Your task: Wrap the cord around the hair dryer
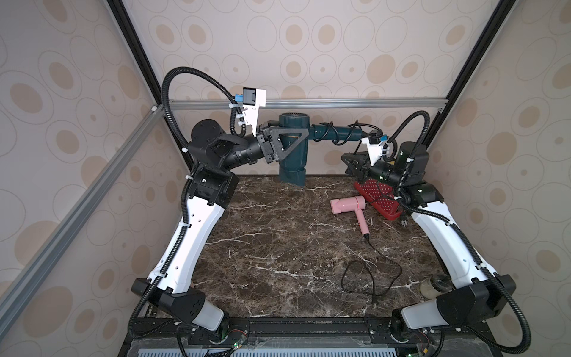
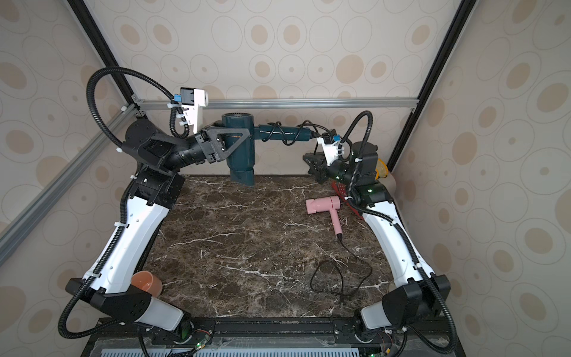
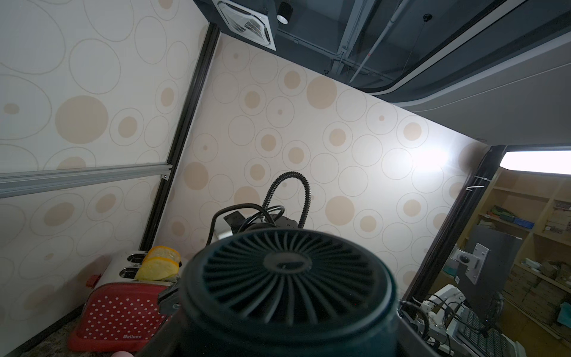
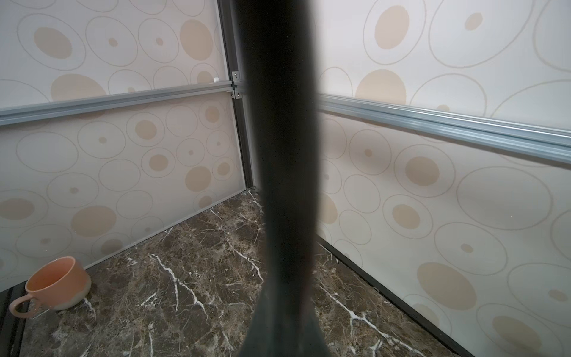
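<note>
My left gripper (image 1: 288,139) is shut on the head of a dark teal hair dryer (image 2: 241,163), held high above the counter. Its handle (image 1: 345,134) points right, with the black cord (image 1: 336,141) looped several times around it. My right gripper (image 1: 351,165) is just under the handle's end, where the cord loops down; whether it holds the cord is unclear. In the left wrist view the dryer's round vent (image 3: 287,279) fills the bottom. The right wrist view has a blurred dark shape down the middle, hiding the fingers.
A pink hair dryer (image 1: 348,204) with its cord lies on the counter at right, beside a red toaster (image 3: 119,318). A peach mug (image 2: 147,282) is at front left, a jar (image 1: 433,288) at front right. The middle counter (image 1: 279,250) is clear.
</note>
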